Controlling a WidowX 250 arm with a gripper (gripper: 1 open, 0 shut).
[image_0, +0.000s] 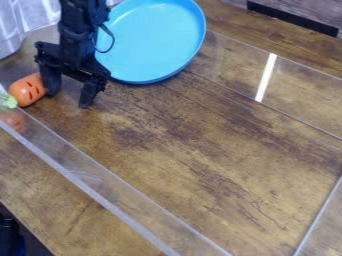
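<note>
My black gripper (70, 88) is low over the wooden table at the upper left, its two fingers spread apart, with nothing visible between them. An orange carrot-like toy (28, 89) with pale green at its end lies just left of the gripper, beside its left finger; whether they touch is hard to tell.
A blue plate (158, 40) sits behind and right of the gripper. A grey-and-white cloth is at the top left corner, partly out of frame. The centre and right of the wooden table (214, 150) are clear. Clear strips cross its left and right sides.
</note>
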